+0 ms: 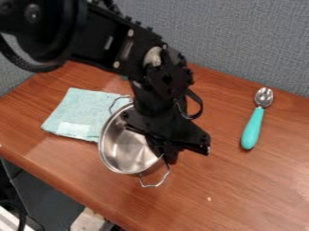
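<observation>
A steel pot (125,149) with wire handles is held tipped in my gripper over the wooden table, partly hidden behind the black arm. My gripper (169,153) is over the pot's right side, low at its rim; whether it is open or shut on the rim cannot be told. A folded light-teal cloth (78,115) lies to the pot's left, and a spoon with a turquoise handle (252,129) lies to the right.
The wooden table (236,194) is clear at the front right. Its left front edge drops away beside the pot and cloth. A grey padded wall (241,45) runs along the back.
</observation>
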